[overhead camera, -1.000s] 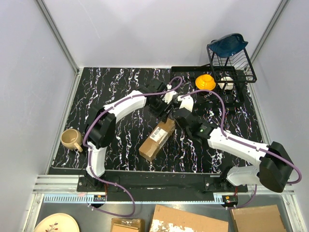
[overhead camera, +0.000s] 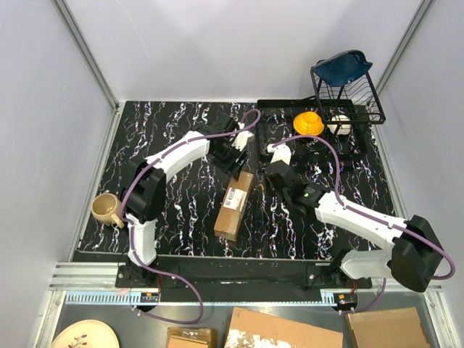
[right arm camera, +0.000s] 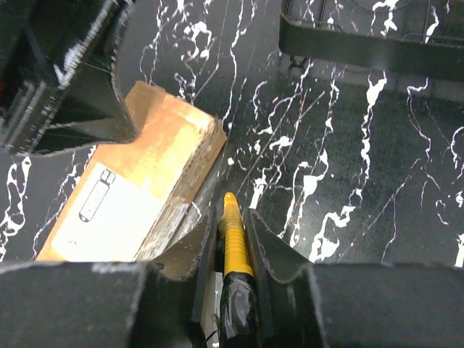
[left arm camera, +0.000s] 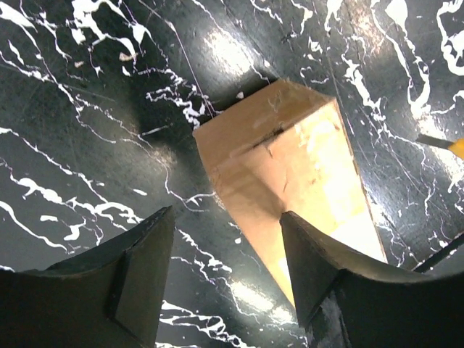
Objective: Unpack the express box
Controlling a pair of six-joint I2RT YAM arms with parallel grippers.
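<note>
A long cardboard box point(overhead camera: 234, 204) with a white label lies on the dark marble table. My left gripper point(overhead camera: 236, 164) is over its far end; in the left wrist view its fingertips point(left arm camera: 293, 232) are spread above that end, with nothing held between them. My right gripper point(overhead camera: 267, 177) is beside the box to the right, shut on a yellow box cutter point(right arm camera: 237, 248), whose tip points forward. In the right wrist view the left gripper hangs above the box point(right arm camera: 174, 145).
A black dish rack point(overhead camera: 362, 154) with a yellow bowl point(overhead camera: 308, 123), a white dish and a blue tray point(overhead camera: 342, 67) stands at the back right. A beige mug point(overhead camera: 106, 208) is at the left edge. The back left of the table is clear.
The box has turned to lie more upright in the top view, its far end shifted left. My left gripper has moved left, away from my right gripper, which is nearly still.
</note>
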